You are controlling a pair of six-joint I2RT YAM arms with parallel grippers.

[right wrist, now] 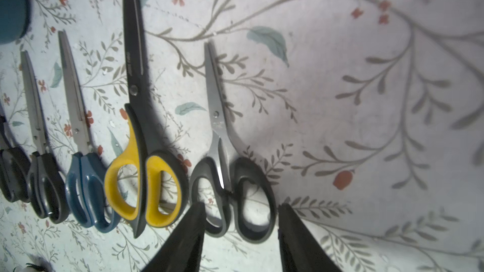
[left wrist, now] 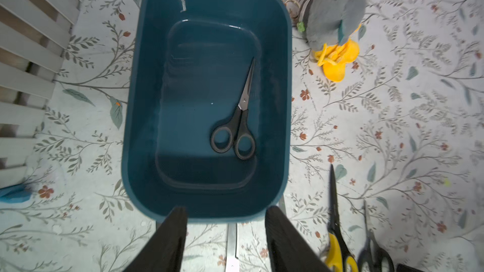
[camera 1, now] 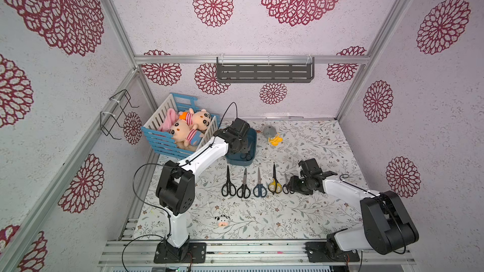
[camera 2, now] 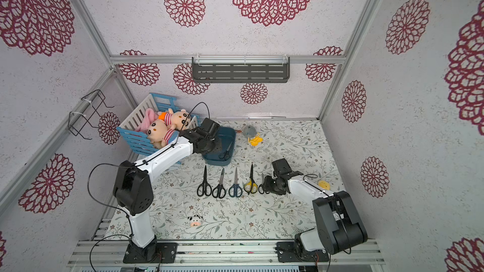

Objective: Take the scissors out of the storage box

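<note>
A small pair of dark-handled scissors (left wrist: 243, 101) lies in the blue storage box (left wrist: 132, 121), handles toward the near right. My left gripper is open above the box, nothing between its fingers. On the table, a grey-handled pair (right wrist: 217, 115) lies with its handles a little spread. My right gripper stands open close over those handles; whether its fingers touch them I cannot tell. Left of that pair lie yellow-handled scissors (right wrist: 118, 176), blue-handled scissors (right wrist: 93, 191) and two dark-handled pairs, roughly in a row.
A blue and white basket (camera 1: 166, 143) of plush toys stands left of the box. Right of the box are a grey round object (left wrist: 330, 15) and a yellow item (left wrist: 336, 60). A small cow-faced object (camera 1: 222, 220) lies in front. Open table extends at the right.
</note>
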